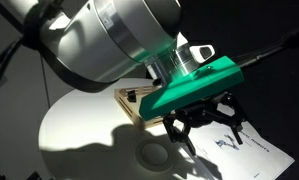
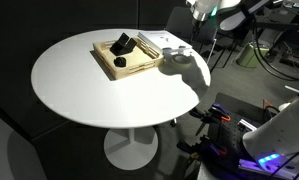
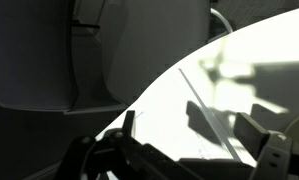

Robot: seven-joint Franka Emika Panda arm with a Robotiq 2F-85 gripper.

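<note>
My gripper [image 1: 211,138], black under a green mount, hangs over the white round table in exterior view 1. Its fingers stand apart and nothing shows between them. Beneath and beside it lies a printed white sheet [image 1: 251,155]. To its left is a pale round ring [image 1: 154,153] on the tabletop. In the wrist view the open gripper spans the lower part, over the table's curved edge. A thin straight strip or line [image 3: 209,112] runs across the white surface; I cannot tell what it is.
A wooden tray [image 2: 144,74] holding dark objects, among them a round black one [image 2: 120,62], stands toward the table's far side. The near table surface [image 2: 119,100] is bare. A dark chair [image 3: 154,45] stands beyond the edge in the wrist view.
</note>
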